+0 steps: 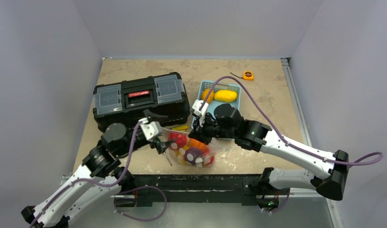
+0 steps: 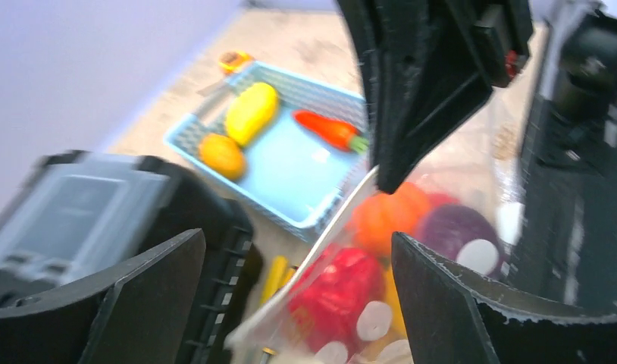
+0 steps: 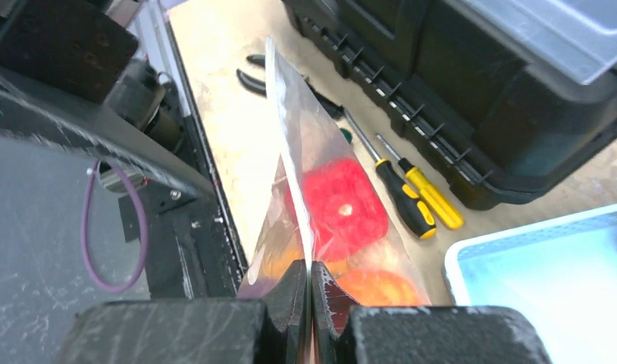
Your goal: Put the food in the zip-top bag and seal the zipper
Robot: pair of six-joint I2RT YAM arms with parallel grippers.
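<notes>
A clear zip top bag (image 1: 178,157) with polka-dot patches lies near the table's front, several pieces of food inside. Through its film show a red one (image 3: 343,205), an orange one (image 2: 389,220) and a purple one (image 2: 458,233). The right gripper is shut on the bag's white zip edge (image 3: 294,171), which runs up and away from its fingertips. Spread wide, the left gripper stands open at the bag's left end, the bag's top edge showing between its fingers but not gripped.
Behind the bag sits a blue basket (image 2: 294,225) holding a yellow item (image 2: 251,112), an orange-yellow one (image 2: 222,155) and a carrot (image 2: 328,129). A black toolbox (image 1: 139,114) stands left, screwdrivers (image 3: 434,199) beside it. A tape measure (image 1: 248,75) lies far right.
</notes>
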